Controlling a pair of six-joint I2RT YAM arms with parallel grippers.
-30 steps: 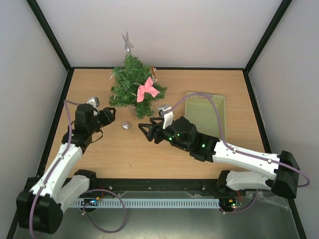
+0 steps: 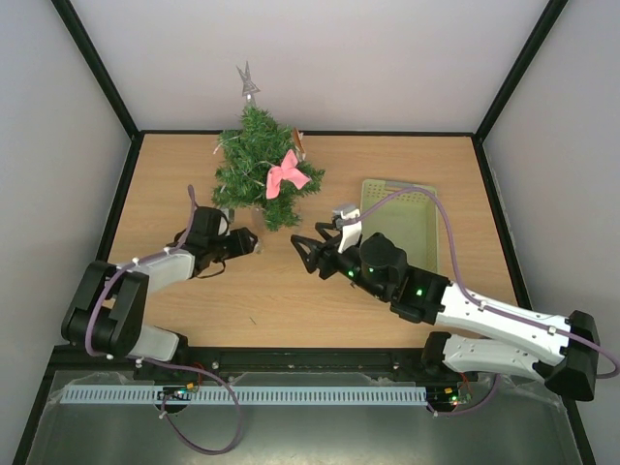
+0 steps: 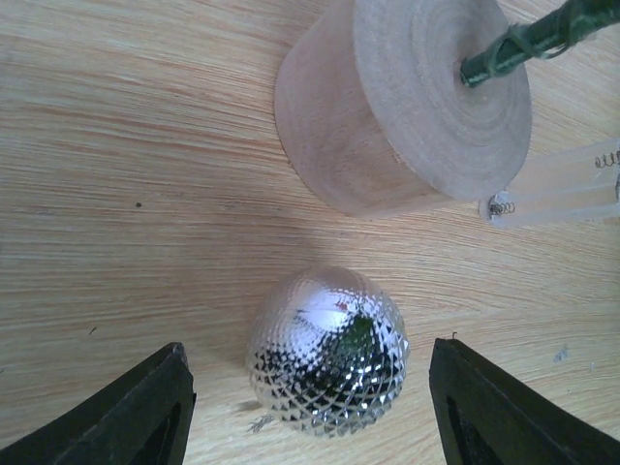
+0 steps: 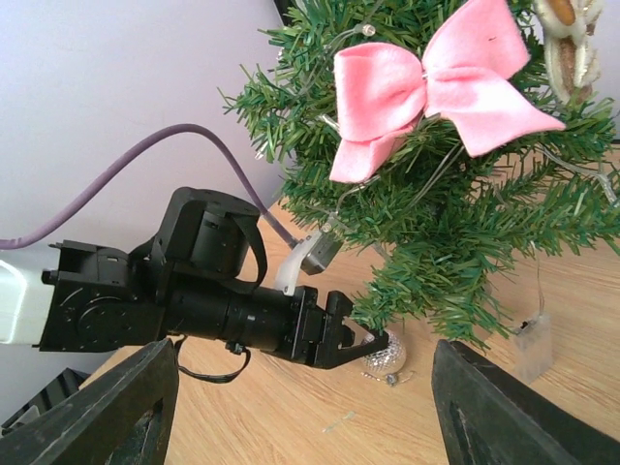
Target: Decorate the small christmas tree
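Note:
A small tree [image 2: 254, 165] stands at the table's back, with a star [image 2: 247, 83] on top and a pink bow [image 2: 287, 172] on its front. My left gripper [image 2: 247, 242] is open, low over a faceted silver ball [image 3: 327, 354] that lies on the table before the tree's wooden base [image 3: 407, 126]; in the left wrist view the ball sits between the open fingertips. My right gripper [image 2: 312, 242] is open and raised to the right of the tree, empty, facing it and the left arm.
A pale green tray [image 2: 407, 237] lies at the right of the table. A clear small piece [image 4: 533, 344] stands by the tree in the right wrist view. The front middle of the table is mostly clear.
My left gripper has moved right and down, onto the silver ball. The right gripper has shifted slightly to the right.

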